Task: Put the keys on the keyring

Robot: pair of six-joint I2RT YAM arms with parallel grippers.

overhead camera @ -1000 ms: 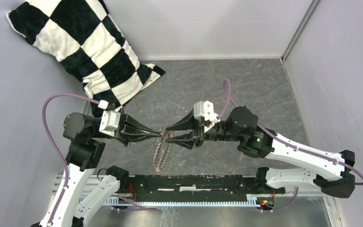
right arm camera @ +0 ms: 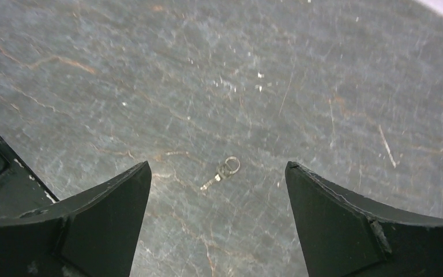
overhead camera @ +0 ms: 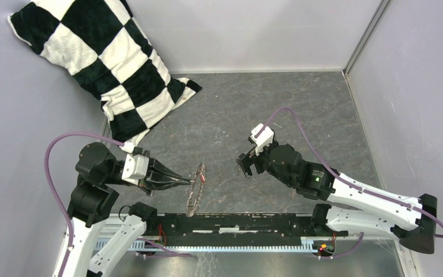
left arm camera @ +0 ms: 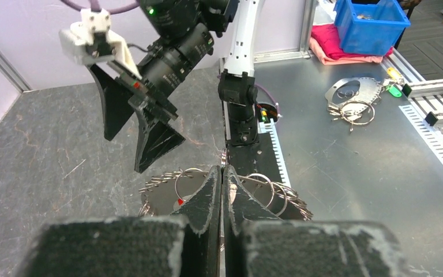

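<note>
My left gripper [overhead camera: 192, 181] is shut on the rim of the keyring [overhead camera: 196, 196], a thin round piece edged with small metal bits that hangs edge-on from its tips. In the left wrist view, several thin wire rings and a small red bit show on the keyring [left arm camera: 193, 183], partly hidden behind the shut fingers [left arm camera: 207, 199]. My right gripper [overhead camera: 244, 164] is open, pointing down toward the grey table. Below its parted fingers [right arm camera: 112, 202], a small key with a ring [right arm camera: 229, 167] lies on the table, apart from both.
A checkered black and white pillow [overhead camera: 104, 63] leans at the back left. Another ringed piece [left arm camera: 355, 98] lies on the metal surface by a blue bin [left arm camera: 372, 26], seen in the left wrist view. The table's back and right are otherwise clear.
My right gripper has drawn away from the keyring to the right and tipped downward. The left gripper has moved slightly toward the front left, carrying the keyring.
</note>
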